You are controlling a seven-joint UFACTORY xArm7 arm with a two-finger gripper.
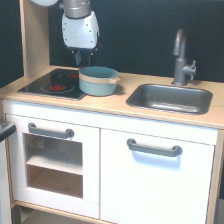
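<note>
A blue-green pot [98,86] with a light-brown handle sits upright over the right edge of the black hob [36,88] and the wooden counter beside it. It looks level, and I cannot make out for sure whether its base touches the surface. My gripper [82,60], dark-fingered below a white hand, points down at the pot's rear left rim. Its fingertips blend into the dark backdrop, so neither their spread nor any contact with the rim is clear.
A metal sink [170,98] with a grey faucet [180,60] takes up the right of the counter. Below are a white cabinet door with a dark handle [154,148] and an oven front [54,165]. A wooden post [36,40] rises at the left.
</note>
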